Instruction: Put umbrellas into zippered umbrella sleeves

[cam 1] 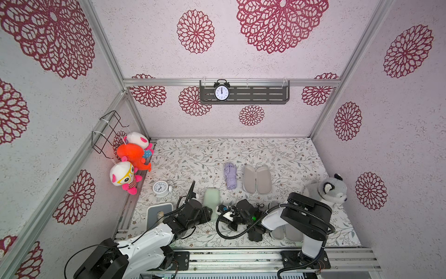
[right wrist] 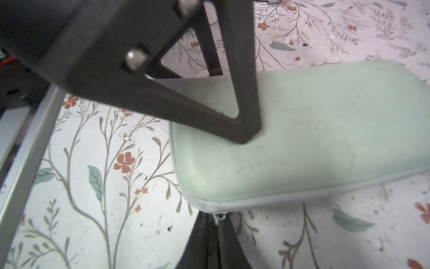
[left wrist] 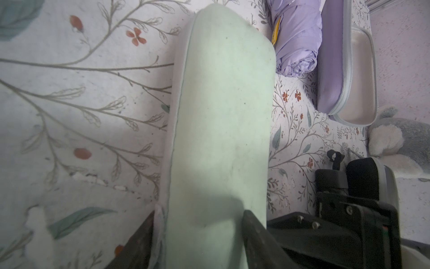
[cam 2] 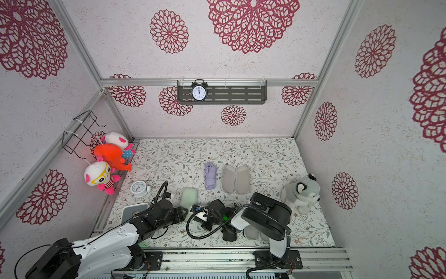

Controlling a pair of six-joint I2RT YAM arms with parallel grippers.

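A mint-green umbrella sleeve (left wrist: pixel 224 125) lies in front. My left gripper is shut on it, a finger at each long side in the left wrist view. The same sleeve (right wrist: pixel 322 125) has a small zipper pull at its near corner in the right wrist view. My right gripper is low at that pull; the frames don't show clearly whether it is shut. The left gripper's black fingers lie over the sleeve there. A folded lilac umbrella (cam 1: pixel 230 175) lies behind, beside an open grey-looking sleeve (cam 1: pixel 257 179), lilac outside in the left wrist view.
A white clock (cam 1: pixel 160 187) and a tray (cam 1: pixel 151 211) are at the left, with plush toys (cam 1: pixel 132 155) at the left wall. A grey plush husky (cam 1: pixel 327 190) sits at the right. More cases lie under the right arm (cam 1: pixel 306 214). The back of the table is clear.
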